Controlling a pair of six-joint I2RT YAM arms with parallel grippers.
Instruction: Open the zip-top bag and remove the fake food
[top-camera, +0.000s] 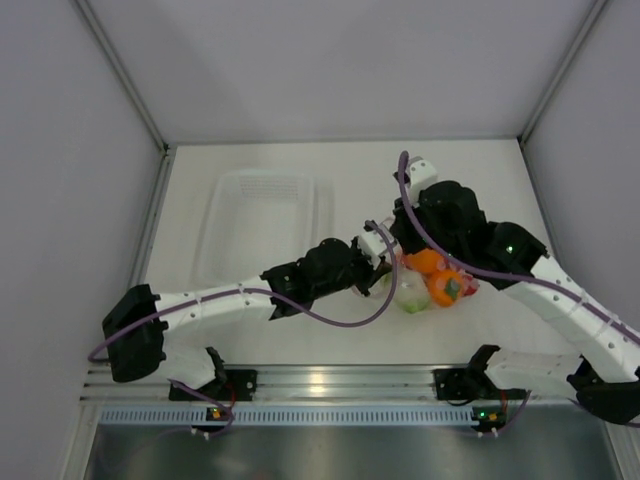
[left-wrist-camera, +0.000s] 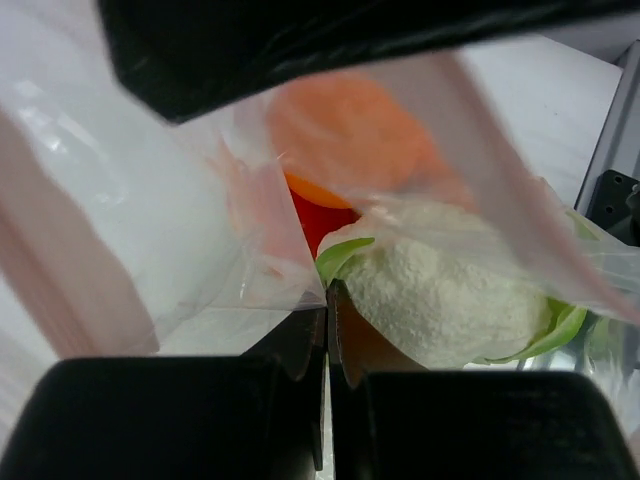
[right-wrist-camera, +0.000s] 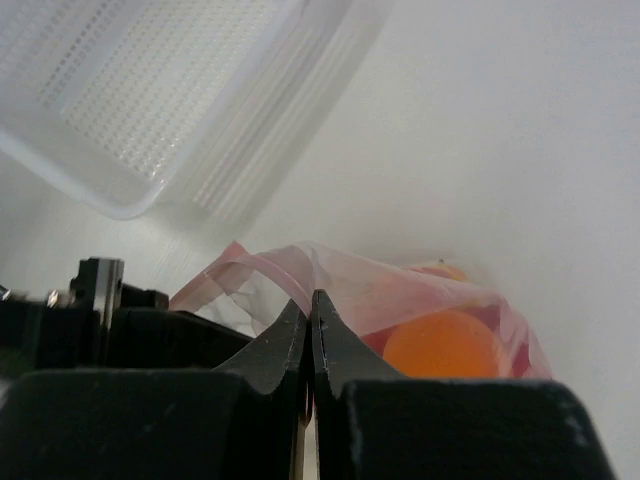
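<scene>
The clear zip top bag with pink edges (right-wrist-camera: 410, 300) lies right of the plastic basket, with orange fake food (top-camera: 445, 288) (right-wrist-camera: 440, 345) and a white-green leafy piece (left-wrist-camera: 430, 290) inside. My left gripper (top-camera: 375, 262) is shut at the bag's left side, the bag's film at its tips; whether film is between them is hard to tell. My right gripper (top-camera: 400, 225) is shut at the bag's upper edge, where the pink strip runs into its fingertips.
A white perforated basket (top-camera: 205, 225) (right-wrist-camera: 150, 190) stands at the left of the white table (top-camera: 350, 170). The table is clear behind the bag; metal rails edge the work area.
</scene>
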